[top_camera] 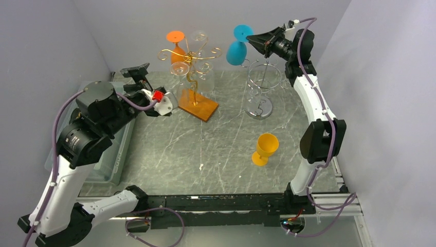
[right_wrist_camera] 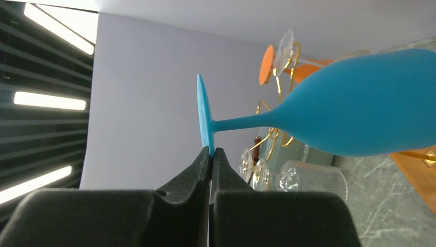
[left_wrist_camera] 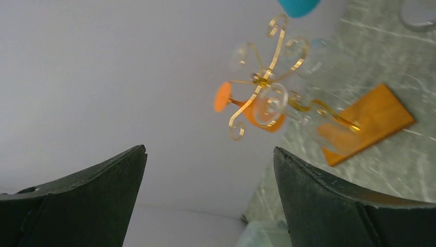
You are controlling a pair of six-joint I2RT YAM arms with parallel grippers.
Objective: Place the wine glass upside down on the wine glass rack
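A blue wine glass [top_camera: 237, 53] hangs bowl down at the back, pinched by the edge of its round base in my right gripper [top_camera: 248, 39]. In the right wrist view its stem and bowl [right_wrist_camera: 355, 105] reach to the right from the closed fingertips [right_wrist_camera: 218, 164]. The gold rack [top_camera: 189, 56] on a wooden base [top_camera: 206, 107] stands left of it, holding an orange glass [top_camera: 177, 50] and several clear ones upside down. My left gripper is spread wide, empty, left of the gold rack. Seen from above, its fingers are hard to make out.
A silver rack [top_camera: 258, 107] with rings stands below the blue glass, a clear glass beside its post. A yellow goblet [top_camera: 266, 145] stands upright toward the front right. The translucent bin [top_camera: 115, 167] lies under the left arm. The middle front of the table is clear.
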